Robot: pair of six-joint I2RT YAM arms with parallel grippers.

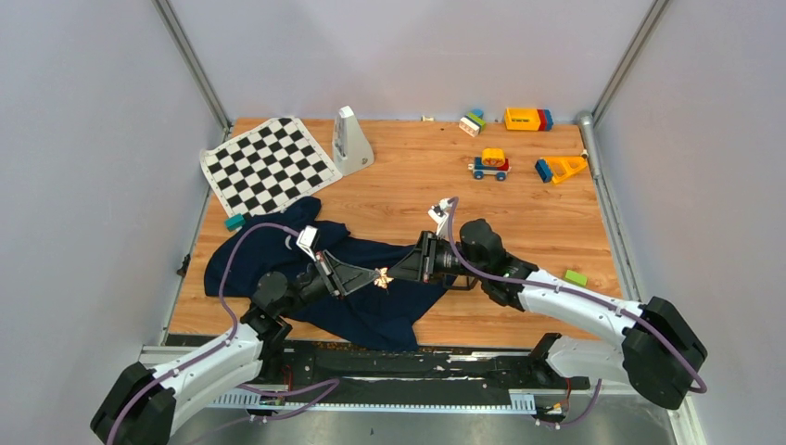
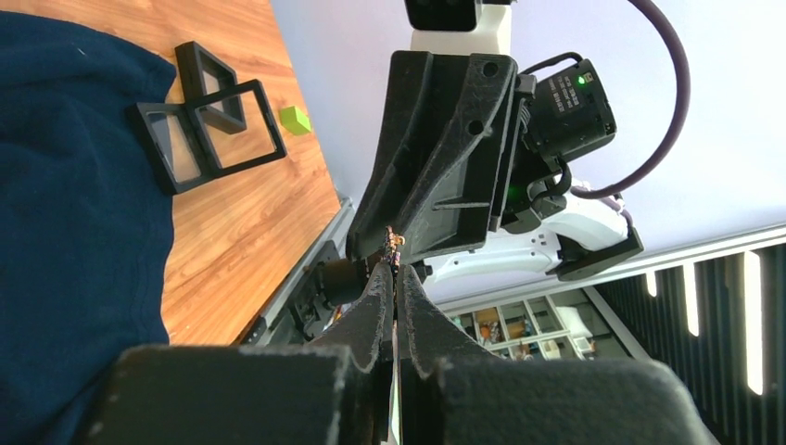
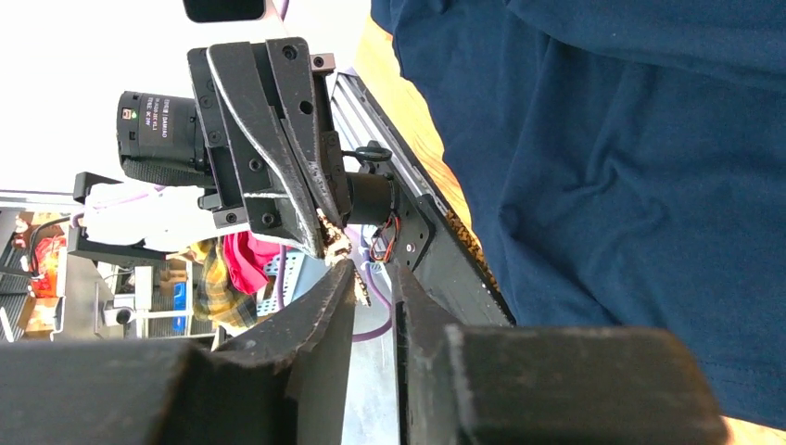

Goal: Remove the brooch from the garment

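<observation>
The brooch [image 1: 383, 278], small and gold, hangs above the dark navy garment [image 1: 380, 320] with no cloth attached that I can see. My left gripper [image 1: 373, 275] is shut on it, holding it at the fingertips; the left wrist view has the brooch [image 2: 396, 241] edge-on at the tips. From the right, my right gripper [image 1: 394, 272] faces it closely. In the right wrist view, a narrow gap parts this right gripper's fingers [image 3: 324, 320], and the brooch [image 3: 335, 243] shows just beyond one fingertip, at the left gripper's tips. Whether the right fingers touch it is unclear.
Black frames [image 2: 218, 139] rest at the garment's right edge. A checkered board [image 1: 269, 167] and a white stand [image 1: 350, 144] are at the back left. Toy vehicles [image 1: 489, 165] sit at the back right. The wood table is bare around its middle right.
</observation>
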